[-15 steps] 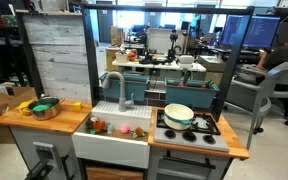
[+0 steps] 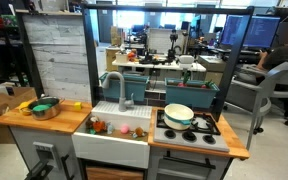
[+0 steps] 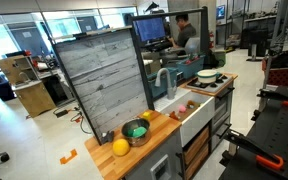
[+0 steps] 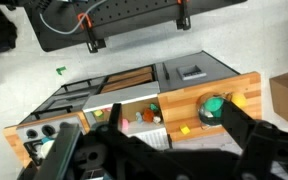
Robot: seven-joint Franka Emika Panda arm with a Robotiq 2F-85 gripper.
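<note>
My gripper shows as a dark shape at the bottom middle of the wrist view, its fingers apart and nothing visible between them. It hangs above the toy kitchen, facing down. Several coloured items [image 2: 119, 129] lie in the white sink [image 2: 132, 151]. A metal bowl [image 3: 136, 131] with something green in it stands on the wooden counter [image 3: 160, 132], beside a yellow round item [image 3: 120, 147]. A small yellow block [image 2: 78, 105] lies near the sink. On the stove [image 2: 208, 138] sits a pale pot [image 2: 179, 116] with a teal rim.
A grey faucet [image 2: 121, 87] rises behind the sink. Blue bins [image 2: 189, 93] stand behind the stove, and a dark frame with a grey plank panel [image 3: 104, 82] borders the counter. Drawers [image 3: 196, 148] face the front. Bare counter remains between bowl and sink.
The dark part at the lower left of exterior view 1 has not moved. The items on the counter, sink and stove stay where they were.
</note>
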